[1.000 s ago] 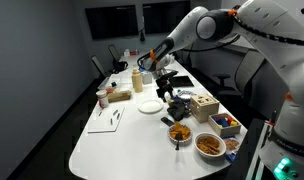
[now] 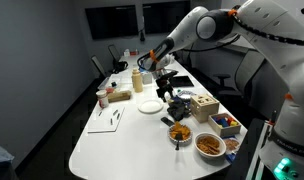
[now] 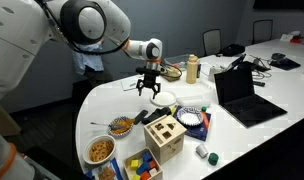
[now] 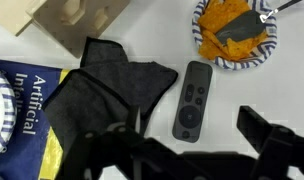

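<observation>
My gripper is open above the white table, its two dark fingers spread wide with nothing between them. Below it in the wrist view lies a black remote point(image 4: 193, 101), flat on the table and within the span of the fingers. A crumpled dark cloth point(image 4: 117, 82) is left of the remote, partly hidden by the left finger. In exterior view 1 the gripper point(image 2: 164, 92) hangs near the white plate point(image 2: 150, 106), and exterior view 2 also shows the gripper point(image 3: 149, 88) raised off the table.
A patterned bowl of orange food point(image 4: 235, 32) with a dark utensil sits close to the remote. Nearby are a wooden box point(image 3: 165, 140), a bin of coloured blocks point(image 3: 142, 165) and another bowl point(image 3: 99, 151). A laptop point(image 3: 247, 95) stands open. The table's front left is clear.
</observation>
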